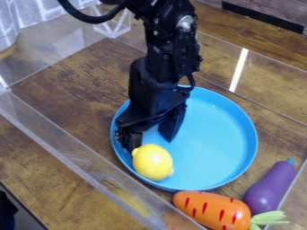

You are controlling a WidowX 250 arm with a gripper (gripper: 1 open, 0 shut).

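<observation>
My black gripper (149,128) reaches down over the left part of a blue plate (220,144), its fingers open just behind a yellow ball-like object (153,163), which rests on the plate's front left. Whether a fingertip touches the yellow object is unclear.
An orange toy carrot (214,208) with a green top lies in front of the plate, and a purple eggplant (270,187) lies to its right. A clear plastic wall (66,148) runs along the left. Bare wooden surface shows at the back left and back right.
</observation>
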